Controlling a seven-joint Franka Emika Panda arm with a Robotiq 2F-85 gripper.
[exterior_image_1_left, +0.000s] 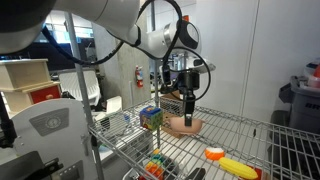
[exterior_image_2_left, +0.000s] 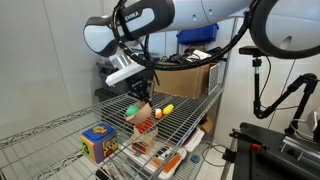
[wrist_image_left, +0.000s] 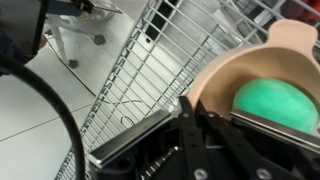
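A pinkish-tan bowl (exterior_image_1_left: 184, 127) is at the wire rack, with my gripper (exterior_image_1_left: 188, 112) shut on its rim from above. In exterior view 2 the bowl (exterior_image_2_left: 144, 114) looks tilted beneath the hand. A smooth green object (wrist_image_left: 275, 103) lies inside the bowl, seen clearly in the wrist view. There, the bowl's near rim (wrist_image_left: 205, 82) meets the gripper at the fingertips. Whether the bowl's underside touches the rack cannot be told.
On the wire rack (exterior_image_1_left: 232, 140) are a yellow elongated object (exterior_image_1_left: 238, 168), an orange item (exterior_image_1_left: 214, 153) and a colourful box (exterior_image_1_left: 151, 118). Small bright toys (exterior_image_1_left: 155, 164) lie near the front. Bare rack shows to the right of the bowl.
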